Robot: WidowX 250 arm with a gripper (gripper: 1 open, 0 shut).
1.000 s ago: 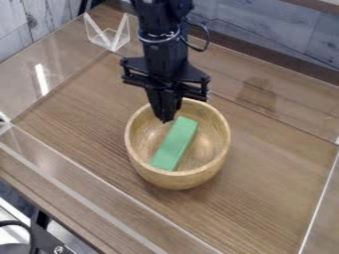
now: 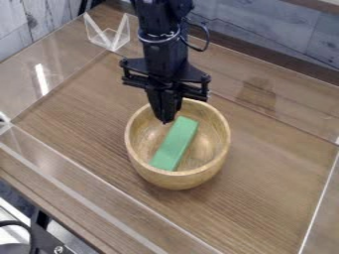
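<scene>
A tan round bowl [image 2: 143, 149] rests on the wooden table, with a green oblong object [image 2: 175, 144] lying inside it, tilted diagonally. My dark gripper [image 2: 177, 101] hangs over the back rim of the bowl, pointing down, its tip close above the rim; whether it is open or shut is hard to make out.
The wooden table [image 2: 265, 208] is clear to the right and left of the bowl. A panelled wall [image 2: 279, 30] runs along the back right. Some clear plastic and a cable lie at the far left edge, and dark hardware sits in the bottom left corner.
The arm has shifted very slightly; the bowl and green object look unchanged.
</scene>
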